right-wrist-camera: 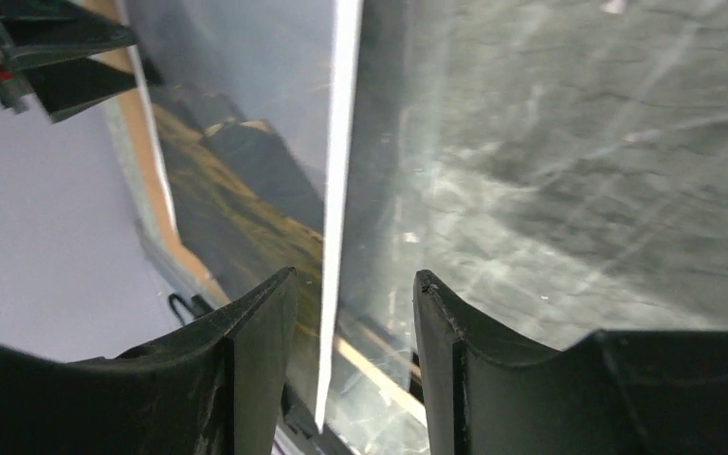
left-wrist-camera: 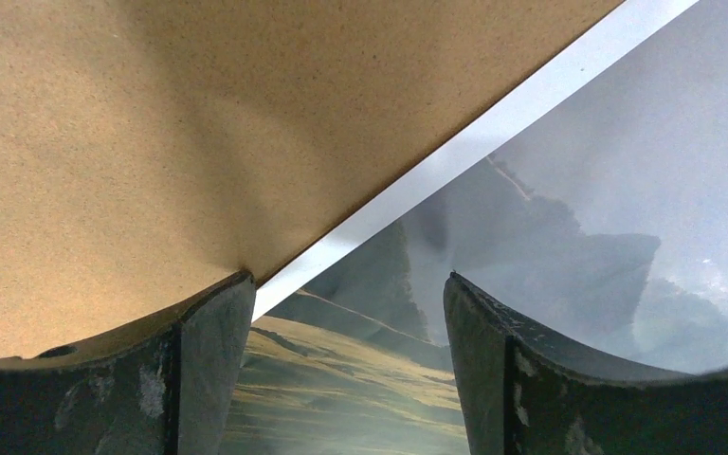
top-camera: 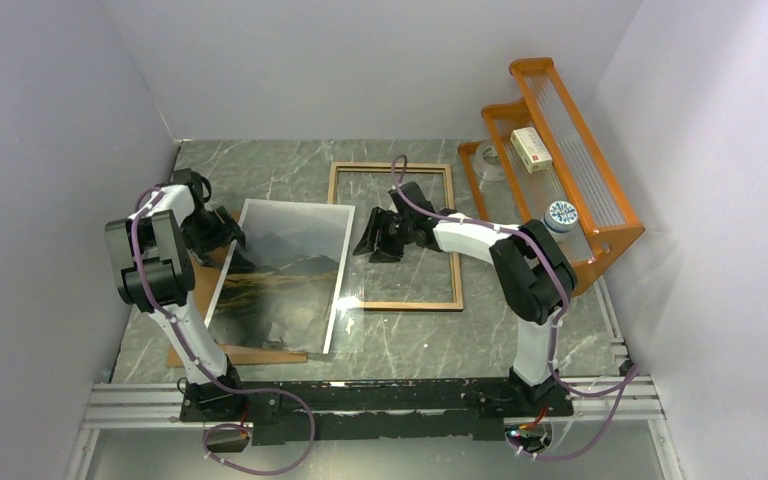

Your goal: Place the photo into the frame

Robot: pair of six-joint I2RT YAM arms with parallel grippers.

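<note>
The landscape photo with its white border lies left of centre, slightly turned. Its right side covers part of the left rail of the wooden frame. A clear sheet shows past the photo's right edge. My left gripper is open above the photo's left edge, its fingers on either side of the white border in the left wrist view. Open too, my right gripper hovers by the photo's right edge with nothing held; that white strip passes behind the gap between its fingers.
A brown backing board lies under the photo, showing at left and bottom. An orange shelf with a box and a jar stands at right. Bare marble tabletop lies in front of the frame.
</note>
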